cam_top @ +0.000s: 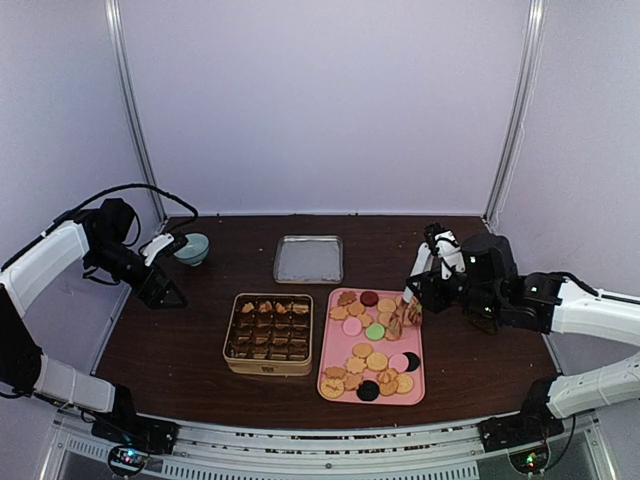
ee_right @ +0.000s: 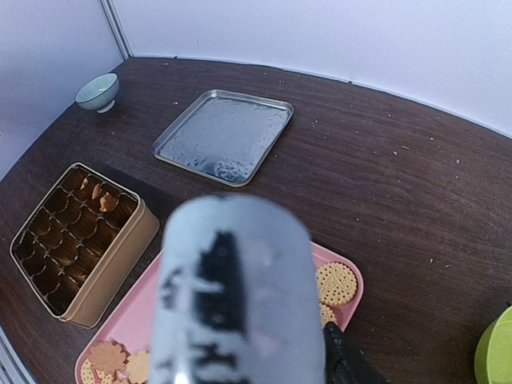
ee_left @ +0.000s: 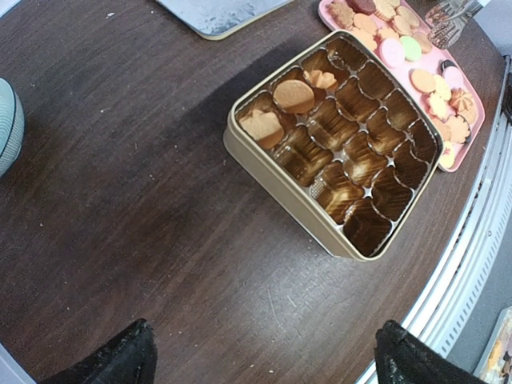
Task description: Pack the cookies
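A pink tray [cam_top: 337,390] holds assorted cookies, such as a green one [cam_top: 375,331] and black ones [cam_top: 368,390]. Left of it stands the compartmented tin [cam_top: 245,365], with a few cookies in some cells, as the left wrist view [ee_left: 294,96] shows. My right gripper [cam_top: 412,296] is open beside metal tongs above the right part of the pink tray; the pale tongs block much of the right wrist view. My left gripper [cam_top: 160,290] hangs open over the table's left side, away from the tin.
A metal tray [cam_top: 308,260] lies behind the tin. A pale blue bowl [cam_top: 192,250] sits at the back left. A green bowl [ee_right: 496,356] is on the right, mostly hidden in the top view. The back right of the table is clear.
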